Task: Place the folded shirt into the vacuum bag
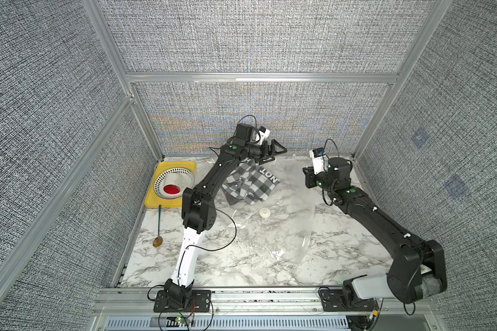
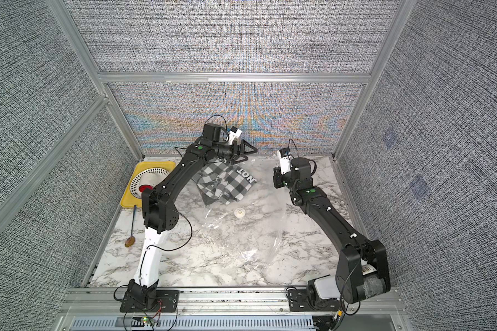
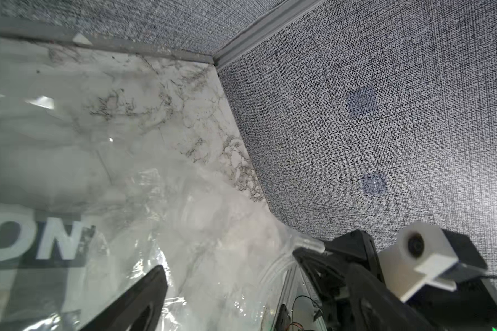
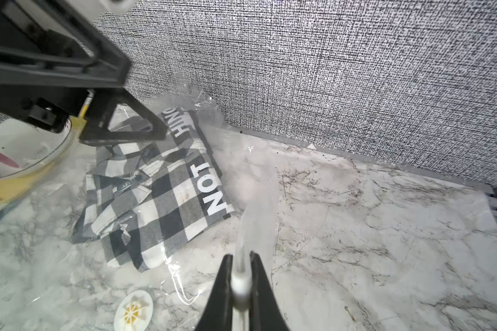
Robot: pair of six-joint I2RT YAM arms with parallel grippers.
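Observation:
A folded black-and-white checked shirt (image 4: 165, 193) with white lettering lies toward the back of the table, under clear film in the wrist views. That film is the transparent vacuum bag (image 3: 204, 237), its round valve (image 4: 131, 314) near the shirt's front. My right gripper is shut on the bag's edge and pulls it up into a narrow fold, right of the shirt. Open, with nothing seen between its fingers, my left gripper (image 1: 272, 152) hovers above the shirt's back edge. The left arm hides part of the shirt in both top views.
On the left, a yellow tray (image 1: 150, 201) carries a white basket (image 1: 158, 182) with something red inside. A wooden-ended spoon (image 1: 158, 241) lies in front of it. Clear table (image 1: 336, 248) extends at the front right.

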